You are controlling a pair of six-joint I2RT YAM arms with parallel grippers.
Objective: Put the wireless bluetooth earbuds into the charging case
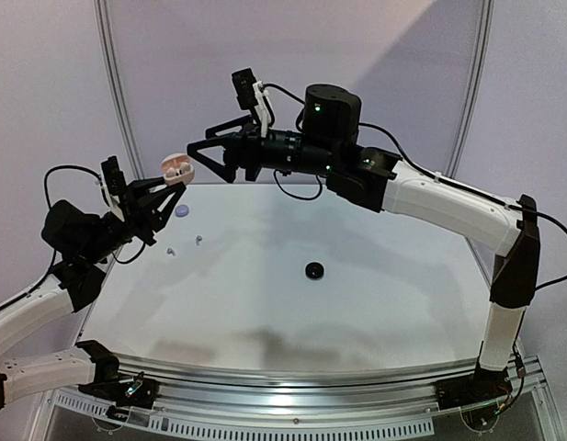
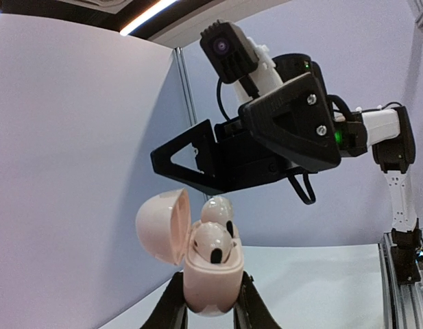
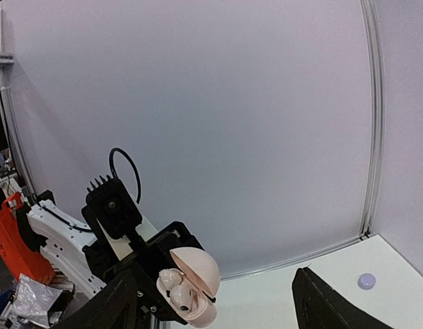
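Note:
A pale pink charging case (image 2: 212,284) is clamped upright in my left gripper, its lid (image 2: 158,226) swung up. Two whitish earbuds sit side by side in the case: the nearer earbud (image 2: 212,240) and the farther earbud (image 2: 217,209), heads showing above the rim and stems hidden inside. In the top view the case (image 1: 178,171) is raised above the table's far left corner. My right gripper (image 1: 208,158) stands just right of it, fingers spread wide and empty, and its fingers (image 3: 310,301) do not touch the case.
A round black object (image 1: 314,270) lies mid-table. Toward the left are a lilac disc (image 1: 182,210) and two tiny pieces, one (image 1: 198,241) right of the other (image 1: 171,252). The table's right half is bare.

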